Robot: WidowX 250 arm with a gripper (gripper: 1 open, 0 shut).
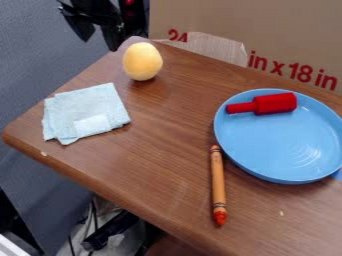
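Observation:
My dark gripper (pixel 96 22) hangs at the top left of the camera view, over the far corner of the table, above and left of a yellow egg-shaped object (pixel 142 62). I cannot tell whether its fingers are open or shut. A folded pale blue cloth (pixel 83 112) lies at the table's left. A blue plate (pixel 281 150) on the right holds a red cylindrical object with a handle (pixel 271 103). An orange crayon (pixel 218 188) lies left of the plate.
A cardboard box (pixel 241 35) stands along the back of the wooden table (pixel 147 170). The middle of the table is clear. The table's left edge drops to the floor.

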